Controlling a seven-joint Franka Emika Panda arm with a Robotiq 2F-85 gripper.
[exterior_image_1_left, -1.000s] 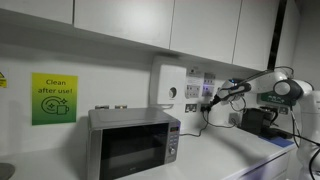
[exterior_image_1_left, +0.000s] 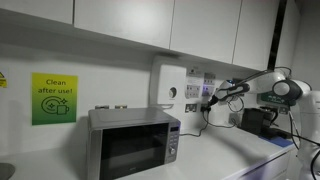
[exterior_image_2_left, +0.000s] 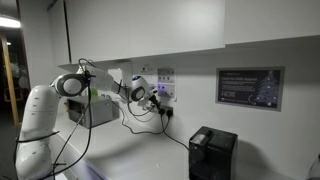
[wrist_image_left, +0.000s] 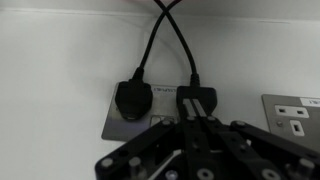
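Two black plugs sit side by side in a grey double wall socket (wrist_image_left: 118, 128) in the wrist view. Over the lower part of the right plug (wrist_image_left: 203, 94) are the tips of my gripper, shut with its fingers close together. Nothing shows between them, and whether they touch the plug I cannot tell. The left plug (wrist_image_left: 133, 97) stands clear of the fingers. In the exterior views the arm (exterior_image_2_left: 108, 73) reaches to the back wall, with the gripper (exterior_image_1_left: 209, 106) at the sockets above the counter.
Black cables (wrist_image_left: 152, 43) run from both plugs across the wall. Another socket (wrist_image_left: 297, 117) is to the right. A microwave (exterior_image_1_left: 133, 143) and a black appliance (exterior_image_2_left: 213, 153) stand on the counter (exterior_image_1_left: 215, 150), much of which is bare. Cupboards (exterior_image_1_left: 205, 28) hang overhead.
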